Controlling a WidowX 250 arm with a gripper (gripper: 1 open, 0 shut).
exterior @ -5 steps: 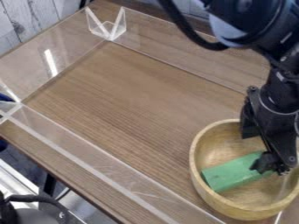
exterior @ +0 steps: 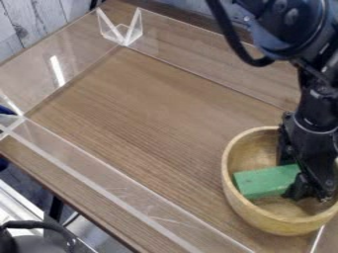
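A wooden bowl [exterior: 240, 150] sits at the right of the table, holding a green block [exterior: 264, 181] in its lower left part. My black gripper [exterior: 298, 178] reaches down into the bowl from the upper right and is shut on the green block's right end, which it partly hides. The exact place of the fingertips is hard to make out against the dark parts.
The wooden table [exterior: 138, 114] is clear left of the bowl, with clear strips along its edges. A transparent piece [exterior: 121, 31] stands at the back left. Dark equipment [exterior: 34, 239] fills the lower left corner.
The green block has shifted and turned slightly in the bowl, now lying a little higher in view, with the gripper closer around its right end. The bowl has moved slightly.
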